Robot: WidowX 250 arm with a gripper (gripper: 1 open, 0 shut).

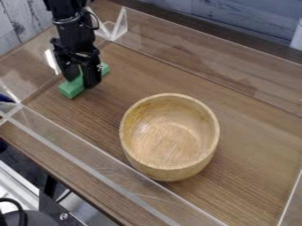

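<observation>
My black gripper (76, 66) reaches down from the top left over a green object (76, 86) lying on the wooden surface at the upper left. Its fingers are around or just above the green object; whether they touch or grip it is unclear.
A large tan wooden bowl (169, 133) sits at the lower middle right. The wooden table (242, 71) is bare across the right and upper middle. Clear walls edge the left and bottom, with dark cables at the lower left.
</observation>
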